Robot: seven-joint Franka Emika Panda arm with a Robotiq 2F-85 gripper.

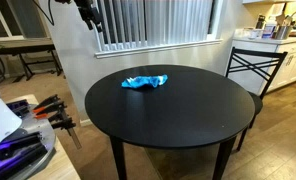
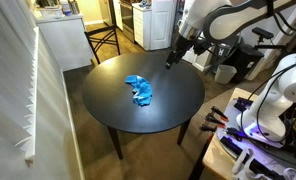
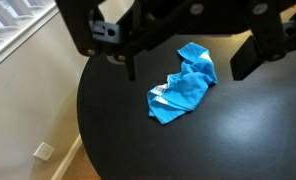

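A crumpled blue cloth (image 1: 145, 81) with a white patch lies on the round black table (image 1: 178, 118). In exterior view 2 the same cloth (image 2: 140, 90) sits left of the table's middle. My gripper (image 2: 183, 60) is held high above the tabletop, well clear of the cloth and to its right in that view. From the wrist, the cloth (image 3: 184, 85) shows below and between the two widely parted dark fingers. The gripper is open and nothing is between its fingers.
A black chair (image 1: 256, 75) stands beside the table. The robot's white base (image 2: 273, 115) is on a wooden stand (image 2: 223, 160) beside the table, with black and orange clamp-like parts near it. Most of the tabletop is bare.
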